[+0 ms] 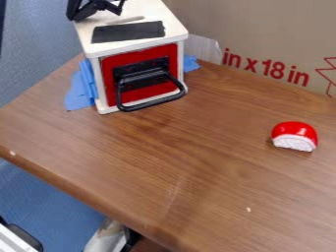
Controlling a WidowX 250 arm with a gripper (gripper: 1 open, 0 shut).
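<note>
A white box with a red front (pixel 129 66), black panel and black handle stands at the back left of the wooden table. A red-and-white rounded object (pixel 296 132) lies on the right side of the table. A dark gripper (pixel 96 10) is at the top edge, above the box, partly out of frame; whether it is open or shut is unclear.
Blue tape or plastic (pixel 79 91) lies beside the box. A cardboard panel (pixel 269 34) stands behind the table. The middle and front of the table (pixel 171 172) are clear.
</note>
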